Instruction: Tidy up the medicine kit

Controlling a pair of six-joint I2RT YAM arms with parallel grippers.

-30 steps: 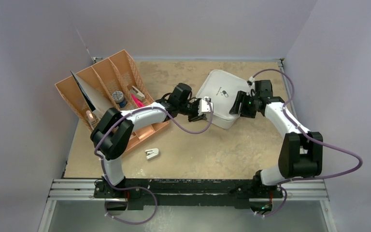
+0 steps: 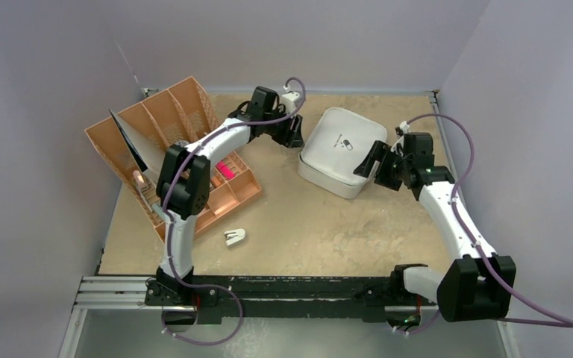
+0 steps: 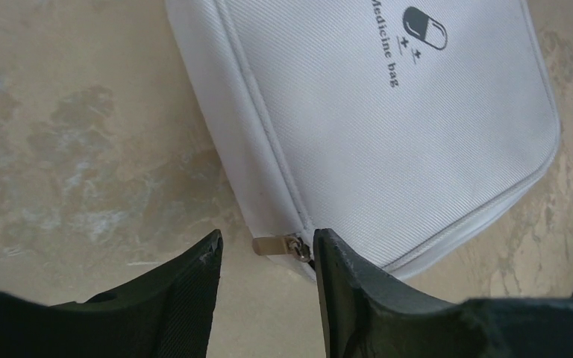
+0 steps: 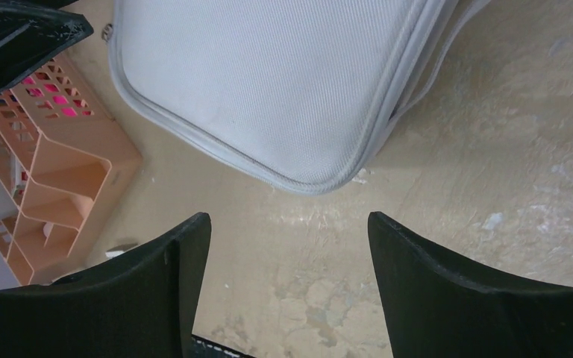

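Observation:
A white medicine bag point(image 2: 343, 149), its lid lying closed, rests on the table right of centre. Its lid print and a metal zipper pull point(image 3: 274, 246) at one corner show in the left wrist view. My left gripper is open above that corner; the pull appears between its fingers, untouched as far as I can see. Over the bag's right front side, my right gripper point(image 2: 373, 160) also stands open. In the right wrist view, only bare table shows between its fingertips, with the bag's rounded corner point(image 4: 321, 179) just beyond.
An orange desk organizer point(image 2: 242, 190) holding several items stands on the left, partly behind my left arm. A small white stapler point(image 2: 234, 237) lies in front of it. The table's front middle point(image 2: 321, 239) is clear.
My left gripper has swung from the bag's front left side back to its far left corner. The right arm has shifted slightly right. The bag has stayed put.

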